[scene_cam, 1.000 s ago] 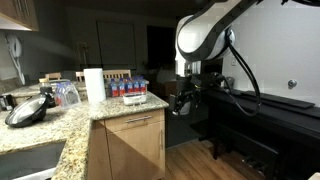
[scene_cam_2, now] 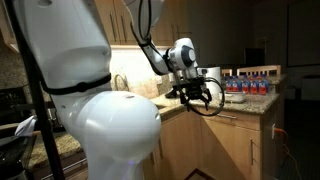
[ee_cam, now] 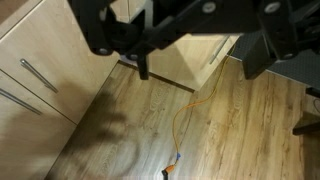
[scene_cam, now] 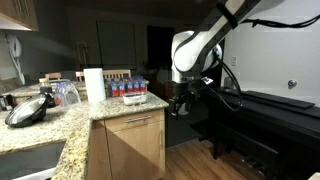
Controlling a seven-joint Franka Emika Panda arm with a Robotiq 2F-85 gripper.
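Note:
My gripper [scene_cam: 181, 107] hangs in the air by the end of the counter [scene_cam: 130, 109], close to its right edge in exterior view 1. In the wrist view its dark fingers [ee_cam: 141, 66] stand wide apart, with only wooden floor and cabinet fronts visible beyond. Nothing is between them. From the other side, exterior view 2 shows the gripper [scene_cam_2: 197, 98] in front of the counter, with part of the worktop behind it.
A white paper roll [scene_cam: 95, 84], several bottles [scene_cam: 127, 87] and a white tray [scene_cam: 134, 99] stand on the counter. A dark pan [scene_cam: 28, 112] lies farther left, beyond the sink [scene_cam: 30, 161]. An orange cable [ee_cam: 179, 125] runs across the floor.
In exterior view 1 my arm has shifted a little left, its upper link now slanting lower, and the hanging cable has changed its curve. Objects on the counter stand as before.

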